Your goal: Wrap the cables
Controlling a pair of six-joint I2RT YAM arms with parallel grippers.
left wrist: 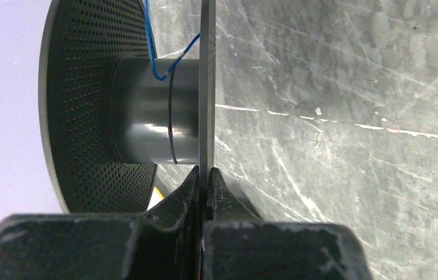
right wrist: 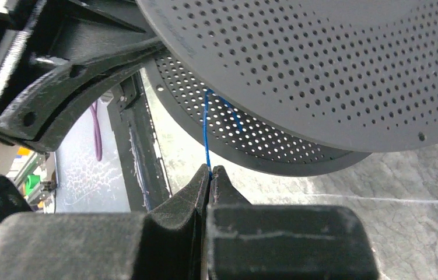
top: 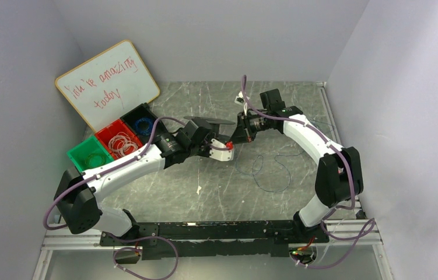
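A grey spool with perforated flanges point(right wrist: 333, 76) and a smooth hub point(left wrist: 140, 116) is held on its side above the table. My left gripper is shut on the rim of one flange, seen edge-on in the left wrist view. Over the hub bends a thin blue cable point(left wrist: 156, 69), which passes behind that flange. In the right wrist view the blue cable point(right wrist: 206, 131) runs taut from between the flanges to my right gripper, which is shut on it close to the spool. A long loose stretch of cable point(top: 274, 190) curls across the table.
At the left stand a green bin point(top: 76, 156), a red bin point(top: 104, 133) and a black bin point(top: 133, 114), each with coiled cable. A whiteboard point(top: 108, 81) leans behind them. The front middle of the table point(top: 216, 201) is clear.
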